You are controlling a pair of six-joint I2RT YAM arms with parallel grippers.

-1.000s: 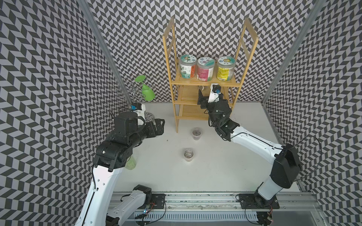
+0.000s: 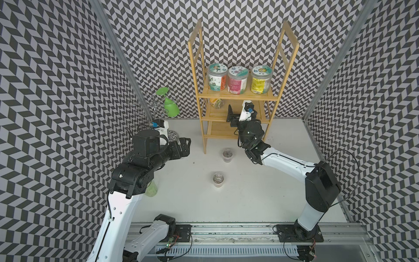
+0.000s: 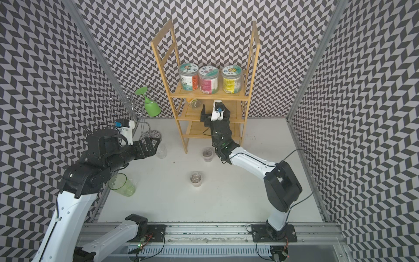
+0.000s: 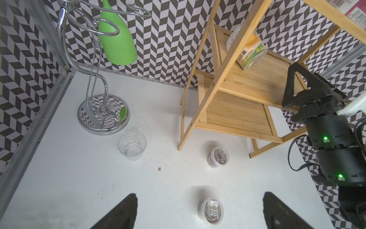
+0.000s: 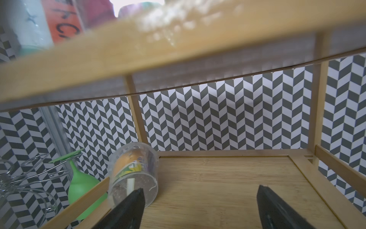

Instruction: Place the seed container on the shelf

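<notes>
On the middle shelf a clear seed container with an orange and yellow label lies on its side at the left end; it also shows in the left wrist view [image 4: 247,49]. My right gripper [image 2: 233,114] is open at the front of that shelf, level with it, the container near its left finger, nothing between its fingers. My left gripper [image 2: 183,147] stands open over the table at the left, empty. Three larger seed jars [image 2: 237,80] stand on the top shelf.
A chrome rack [image 4: 103,126] with a green wine glass [image 4: 118,45] stands at the back left. A clear cup [image 4: 131,147], a green glass [image 3: 122,185] and two small cups [image 2: 218,179] are on the table. The middle shelf's right part is clear.
My right arm has moved a little left and down at the shelf front. The lying container now shows behind it at the shelf's left end. The left arm has not moved.
</notes>
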